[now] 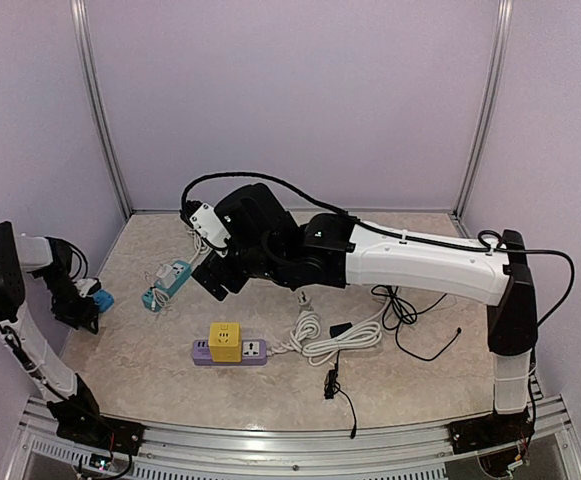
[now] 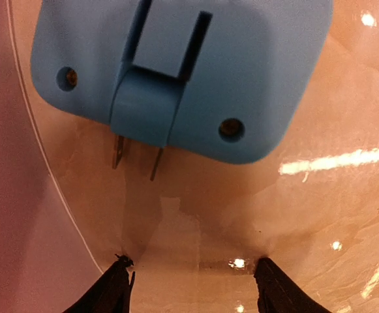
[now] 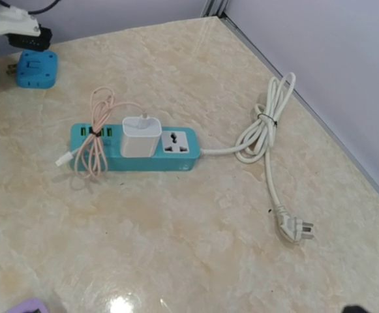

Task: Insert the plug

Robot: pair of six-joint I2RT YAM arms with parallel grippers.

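Note:
At the far left, a blue block plug (image 1: 104, 300) lies on the table, its two thin prongs (image 2: 155, 163) pointing toward my left fingers in the left wrist view. My left gripper is open, with only bare table showing between its fingertips; the blue plug is clear of them. My right gripper (image 1: 210, 280) stands open above the table near the teal power strip (image 3: 163, 163), holding nothing that shows. That strip carries a white charger (image 3: 140, 138) and has an unoccupied socket (image 3: 175, 141). A white three-prong plug (image 3: 295, 228) lies on its cord.
A yellow cube (image 1: 225, 342) sits on a purple power strip (image 1: 253, 350) at front centre. Coiled white cord (image 1: 345, 343) and black cables (image 1: 402, 310) lie to its right. A wall (image 2: 13, 195) runs close beside the left gripper.

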